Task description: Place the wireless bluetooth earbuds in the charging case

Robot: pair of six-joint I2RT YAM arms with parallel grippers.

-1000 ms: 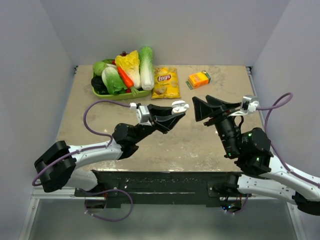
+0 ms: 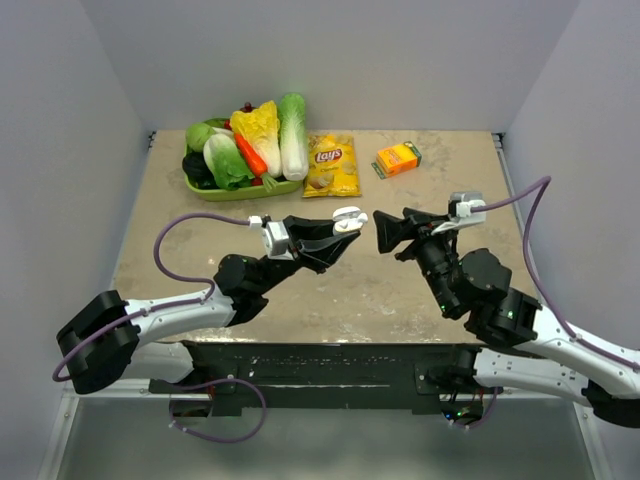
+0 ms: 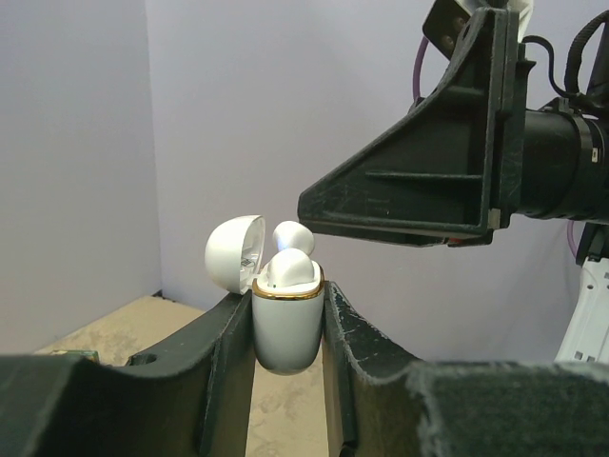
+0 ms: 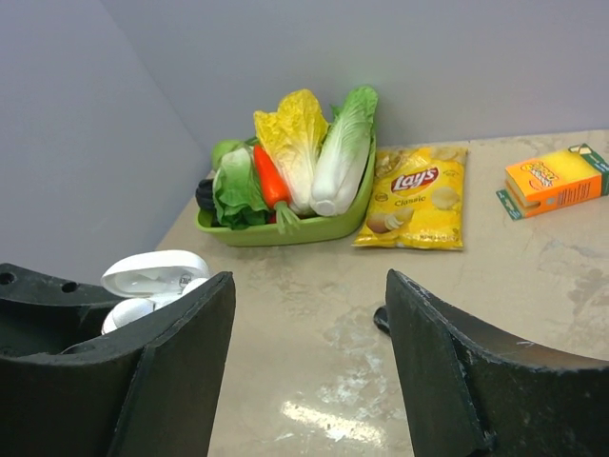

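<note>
My left gripper is shut on the white charging case, held upright above the table's middle with its lid flipped open. Two white earbud tops show at the case's opening; how deep they sit is hard to tell. Just right of the case is my right gripper, part open; in the left wrist view its dark finger hangs beside and above the case. In the right wrist view nothing shows between its two fingers, and the case is partly hidden behind one of them.
A green basket of vegetables, a Lays chips bag and an orange box lie along the back. A small dark object lies on the table, whose front half is otherwise fairly clear.
My left gripper with the case has moved slightly left and down in the top view. My right gripper came left.
</note>
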